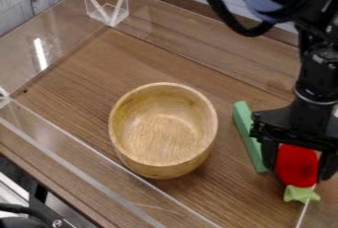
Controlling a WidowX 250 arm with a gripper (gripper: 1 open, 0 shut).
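My black gripper (294, 135) reaches down at the right, open, its fingers around the top of a red object (298, 165) with a light green end below it. A green stick-like block (250, 131) lies just left of the gripper, partly hidden by it. A wooden bowl (161, 125) sits left of these on the table.
The wooden table (106, 74) is clear behind and left of the bowl. A clear plastic holder (106, 7) stands at the back left. A transparent edge runs along the near left, and a dark cable hangs over the back.
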